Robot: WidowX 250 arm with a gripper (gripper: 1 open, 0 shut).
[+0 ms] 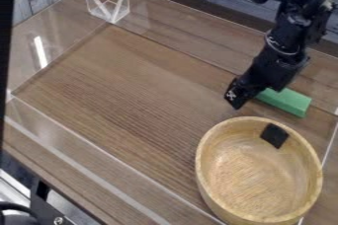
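A black robot arm reaches down from the top right, and its gripper (246,89) is low at the middle right, over the left end of a green block (288,101). The fingers are dark and partly overlap the block; whether they hold it or how far they are apart is unclear. Below lies a round tan bowl (258,180) with a small black block (275,134) at its upper right rim.
A white wire-like holder (109,6) stands at the back left. The middle of the wooden table (126,86) is clear, and a pale reflection shows on the clear panel at the left. Clear strips run along the table's left and lower edges.
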